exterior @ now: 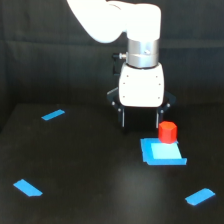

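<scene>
A small red block [167,132] stands at the rear right part of a square marked in blue tape [148,158]. Its lower part overlaps the square's back edge in the picture. The white gripper [140,119] hangs behind and to the left of the block, fingers pointing down. Its fingers are wide apart and nothing shows between them. The right-hand finger [157,117] appears close to the block's left side; whether they touch, I cannot tell.
Blue tape strips lie on the dark table at the back left [53,115], front left [27,188] and front right [200,197]. The table's middle and left are otherwise bare. A dark curtain closes off the back.
</scene>
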